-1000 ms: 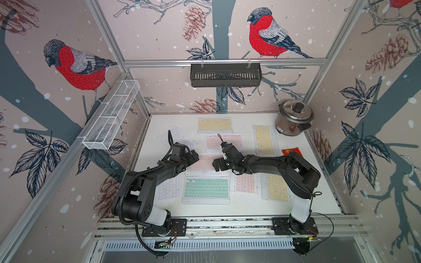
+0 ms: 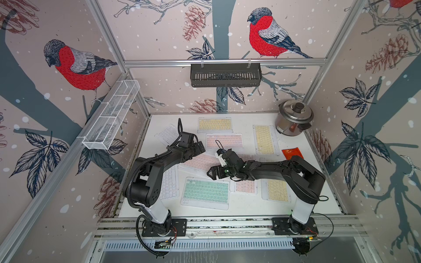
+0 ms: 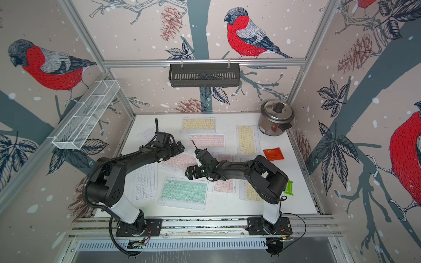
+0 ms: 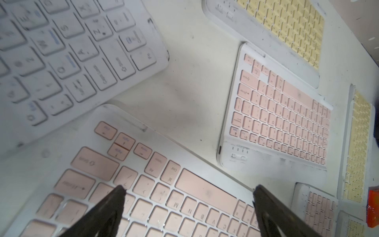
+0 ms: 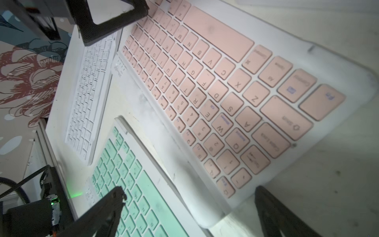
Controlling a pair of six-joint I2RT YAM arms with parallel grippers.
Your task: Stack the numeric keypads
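My left gripper (image 2: 200, 147) is open above the far side of the middle pink keyboard (image 2: 198, 164). In the left wrist view, this pink keyboard (image 4: 158, 189) lies under its parted fingers. Open as well, my right gripper (image 2: 213, 173) is at the near right part of that keyboard. One corner of the pink keyboard (image 5: 221, 138) shows between its fingers in the right wrist view; I cannot tell whether they touch it. A green keyboard (image 2: 206, 192) lies just in front, slightly askew. Pink (image 2: 246, 187) and yellow (image 2: 278, 191) keyboards lie lengthwise to the right, partly covered by the right arm.
Another pink keyboard (image 2: 224, 140) and a yellow keyboard (image 2: 214, 124) lie behind. A third yellow keyboard (image 2: 264, 140) stands lengthwise at right, near a steel pot (image 2: 294, 117) and an orange packet (image 2: 292, 153). White keyboards (image 2: 169, 185) are at left. Little table is free between them.
The middle pink keyboard has turned askew, and the green one has shifted slightly. My left gripper has moved right and back; my right gripper has moved left and toward the front.
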